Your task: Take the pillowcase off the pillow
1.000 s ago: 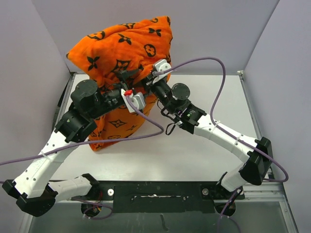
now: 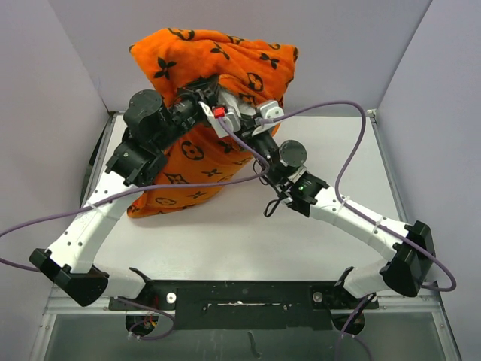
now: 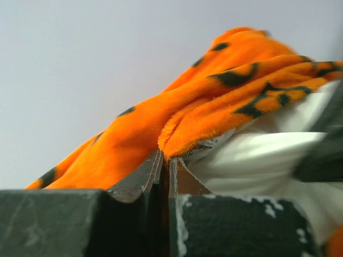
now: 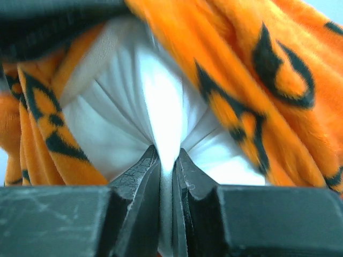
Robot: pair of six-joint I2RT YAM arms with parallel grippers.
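An orange pillowcase [image 2: 195,162] with black pattern is held up, bunched around a white pillow. In the left wrist view my left gripper is shut on the pillowcase's fuzzy edge [image 3: 187,134], with the white pillow [image 3: 257,166] exposed beside it. In the right wrist view my right gripper is shut on white fabric of the pillow [image 4: 123,123], pulled into creases inside the orange folds. In the top view both grippers meet at the upper middle of the bundle, largely hidden by the arms.
The white tabletop [image 2: 316,248] is clear at the front and right of the bundle. Grey walls [image 2: 432,150] stand on either side and at the back.
The left arm has moved up and to the right, and the right arm slightly rightward. The top of the orange bundle has shifted right.
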